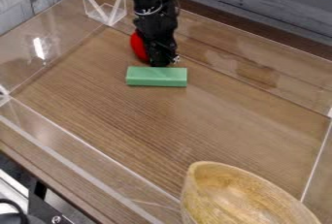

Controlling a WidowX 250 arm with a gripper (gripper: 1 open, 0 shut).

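The black arm reaches down from the top of the view, its gripper (pixel 159 55) low over the wooden table, just behind a green block (pixel 157 76). A red object (pixel 138 45) shows at the left side of the gripper, partly hidden behind it; whether they touch cannot be told. The fingertips are dark and small, so whether anything is between them is unclear.
A pale yellow bowl (pixel 234 194) sits at the bottom right near the front. Clear plastic pieces (pixel 104 7) stand at the back left. The middle and right of the table (pixel 247 102) are otherwise free, with a grey wall behind.
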